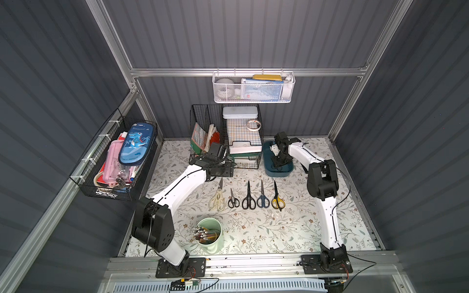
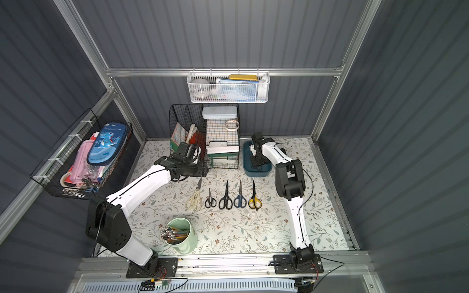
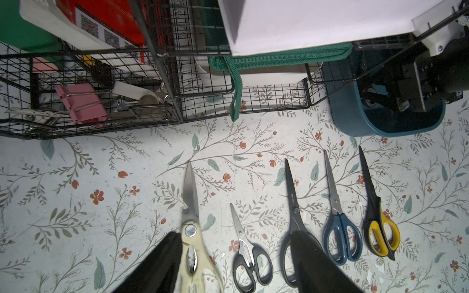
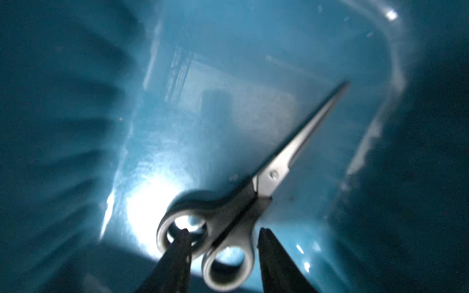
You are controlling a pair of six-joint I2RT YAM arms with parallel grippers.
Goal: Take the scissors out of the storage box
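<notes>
Inside the blue storage box (image 1: 279, 173) lies one pair of scissors (image 4: 266, 183) with grey-black handles and a silver blade, flat on the floor of the box. My right gripper reaches down into the box and is open, its fingertips either side of the handle loops without pinching them. On the table, in a row, lie cream scissors (image 3: 190, 229), small black scissors (image 3: 246, 258), large black scissors (image 3: 294, 219), blue scissors (image 3: 339, 224) and yellow-black scissors (image 3: 376, 214). My left gripper hangs above the row, part open, nothing between its blurred fingers.
A black wire rack (image 1: 244, 163) with papers stands left of the box. At the front left is a green cup (image 1: 213, 244) of pencils. A wire basket (image 1: 105, 190) hangs on the left wall, a white basket (image 1: 219, 92) at the back. The table's front right is clear.
</notes>
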